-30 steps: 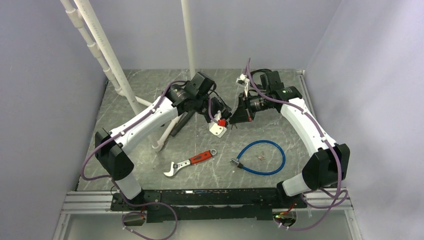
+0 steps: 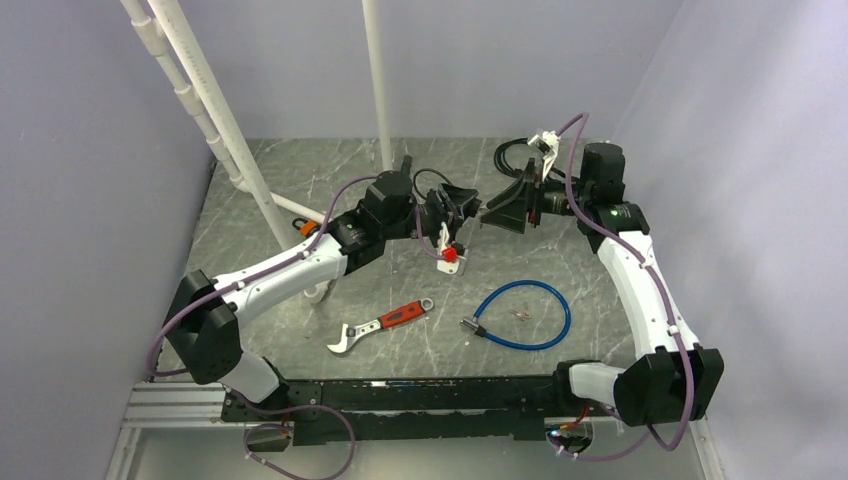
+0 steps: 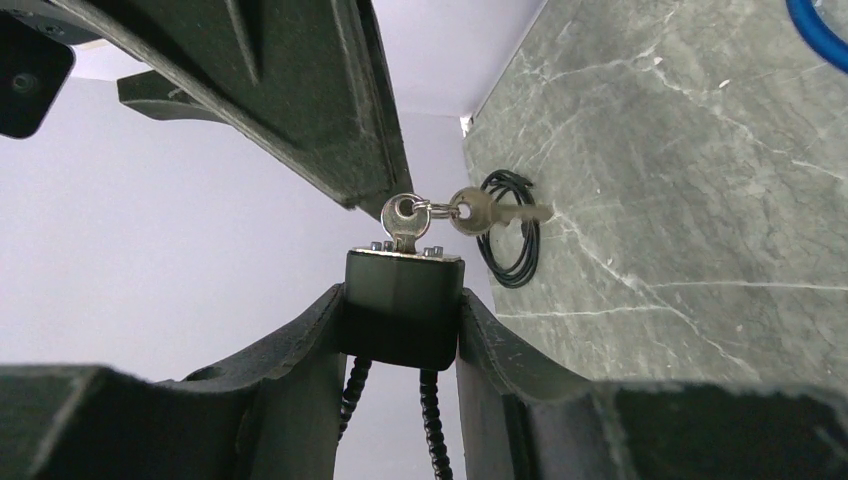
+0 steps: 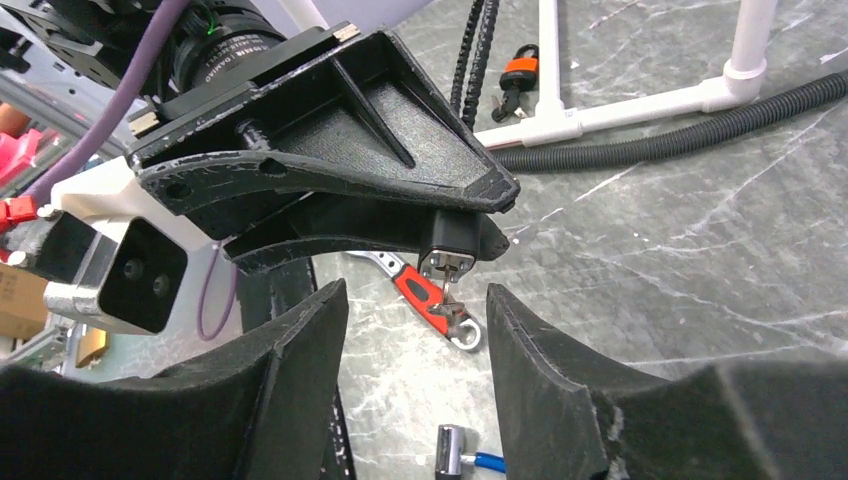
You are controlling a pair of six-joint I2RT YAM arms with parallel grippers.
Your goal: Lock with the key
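In the left wrist view a black lock body (image 3: 402, 305) is clamped by my left gripper. A silver key (image 3: 405, 216) stands in its metal face, and a second key (image 3: 485, 211) hangs off to the side from the linking ring. The right wrist view shows the lock (image 4: 455, 235) with its face down and the key (image 4: 446, 287) below it. My right gripper is part open, its fingers to either side of the key in that view and not touching it. From above, the two grippers nearly meet, the right one (image 2: 486, 215) just right of the left.
On the table lie an adjustable wrench (image 2: 385, 322), a blue cable lock (image 2: 538, 346) and small keys (image 2: 521, 315). A coiled black cable (image 3: 511, 230) is at the back. White pipes (image 2: 225, 135) rise on the left. An orange and black padlock (image 4: 519, 76) lies by the pipe base.
My right gripper moved to the right. The left gripper shifted slightly right and turned.
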